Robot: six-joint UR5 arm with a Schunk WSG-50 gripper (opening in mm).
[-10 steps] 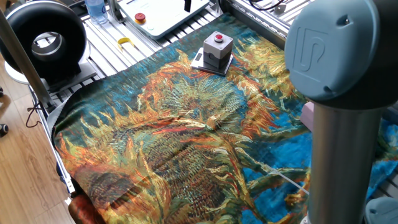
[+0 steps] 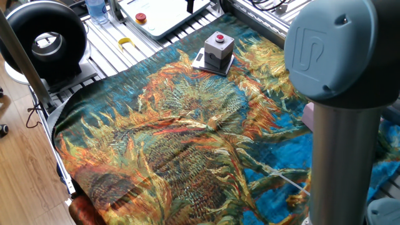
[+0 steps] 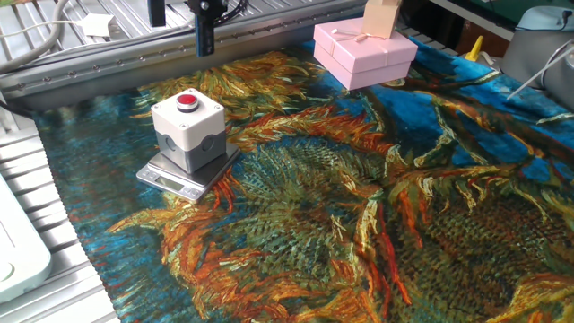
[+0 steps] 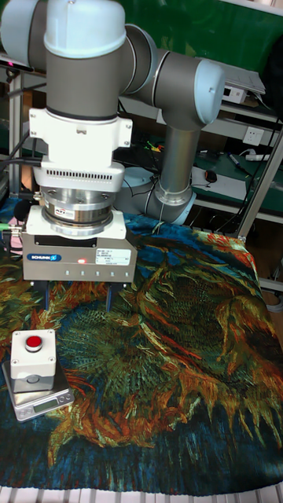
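A white and grey box with a red button (image 3: 188, 130) stands upright on a small silver scale (image 3: 185, 176), on the sunflower-patterned cloth (image 3: 296, 215). My gripper (image 4: 78, 303) hangs behind the box in the third exterior view, its two dark fingers (image 4: 112, 296) set wide apart with nothing seen between them. In the second exterior view the gripper (image 3: 181, 39) shows only as two dark fingertips at the top edge, above and apart from the button box. The first exterior view shows the arm (image 2: 347, 144) but only one dark fingertip of the gripper, at the top edge.
A pink box (image 3: 363, 56) with a tan block (image 3: 380, 18) on it stands at the cloth's far edge. A pale tray with a red knob (image 2: 141, 17) and a yellow piece (image 2: 126, 43) lie off the cloth. Much of the cloth is clear.
In the first exterior view the arm has shifted very slightly to the left. The button box and scale have not moved.
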